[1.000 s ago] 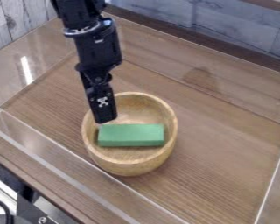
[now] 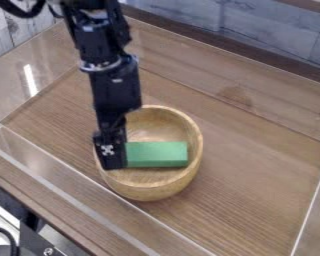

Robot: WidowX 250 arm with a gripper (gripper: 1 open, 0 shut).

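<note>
A green block [image 2: 157,155] lies inside a round wooden bowl [image 2: 163,188] near the middle of the table. The black arm reaches down from the top left, its gripper [image 2: 116,152] open at the bowl's left side, just left of the green block. The lower finger parts are dark and partly blurred against the bowl.
The wooden table [image 2: 243,200] is clear to the right of the bowl and behind it. Its left edge, with cables on the dark floor beside it, is at the lower left.
The gripper has moved lower, down to the bowl's left part beside the green block. The bowl and block look almost unmoved.
</note>
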